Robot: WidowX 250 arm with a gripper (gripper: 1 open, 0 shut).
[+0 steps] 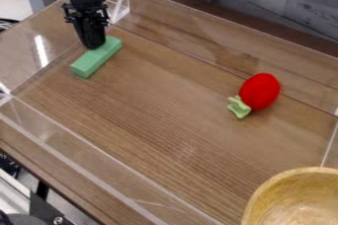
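Observation:
My gripper (93,41) is at the upper left, shut, low beside the upper end of a green rectangular block (97,59) lying on the wooden table (172,120). Nothing clearly shows between its small, dark fingers.
A red strawberry-like object (260,91) with a pale green top lies at the right. A yellow bowl (294,199) is cut off at the lower right. The middle and lower left of the table are clear.

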